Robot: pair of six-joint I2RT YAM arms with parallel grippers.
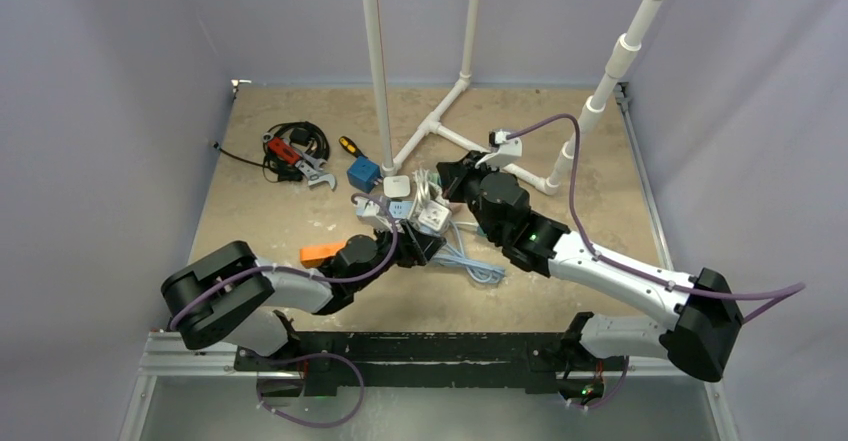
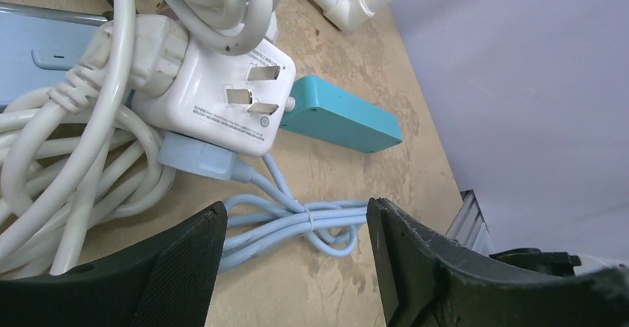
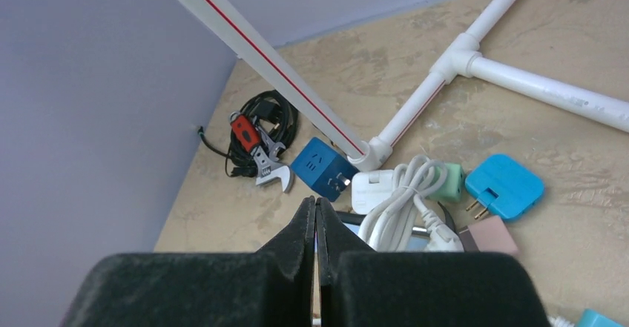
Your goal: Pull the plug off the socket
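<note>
A white charger block with three metal prongs shows in the left wrist view. A white cable plug sits against its left side, and a light blue connector against its lower side. My left gripper has its fingers apart, below and right of the charger, with no object visibly held; the blue cable bundle shows through the gap. In the right wrist view my right gripper is shut with nothing showing between its fingertips. The white coiled cable and its plug lie beyond it.
White pipes stand behind the workspace. Nearby are a blue plug, a cyan plug, a pink block and an orange block. A wrench with black cable lies back left. The front table is mostly clear.
</note>
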